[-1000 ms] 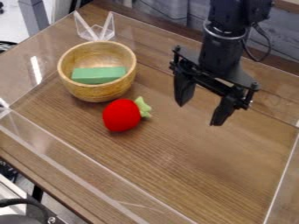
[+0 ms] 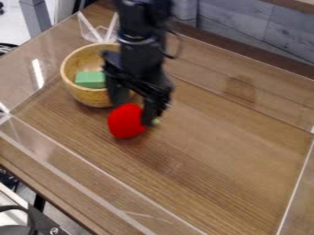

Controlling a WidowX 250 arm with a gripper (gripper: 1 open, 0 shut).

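Observation:
My gripper [image 2: 138, 99] hangs at the upper middle left, over a red round object [image 2: 128, 121] with a small light green piece beside it on the wooden table [image 2: 221, 156]. Just behind and left of the gripper sits a tan bowl [image 2: 76, 55], partly hidden by the arm, with a green block [image 2: 91, 79] inside. The dark fingers are blurred against the bowl and red object, so I cannot tell whether they are open or shut.
The right half and front of the table are clear. A dark edge runs along the table's left, with cables at the lower left corner. A raised wooden border lines the back right.
The arm has swept left from the right side of the table to above the red object and beside the bowl. The objects appear in the same places.

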